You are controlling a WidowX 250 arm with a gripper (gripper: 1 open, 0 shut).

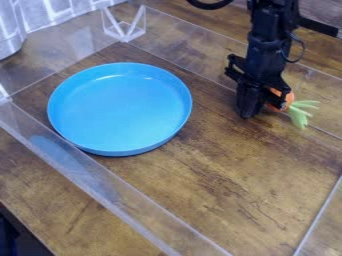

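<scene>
My black gripper (251,98) reaches down from the top right to the wooden table, right of a blue plate (119,108). Just behind and right of its fingers lies a toy carrot (283,98), orange with pale green leaves, partly hidden by the gripper. The dark fingers overlap, so whether anything is between them is unclear.
Clear plastic walls (80,182) run along the left. A small white frame-like piece (123,22) stands at the back left. The front middle and right of the wooden table are bare.
</scene>
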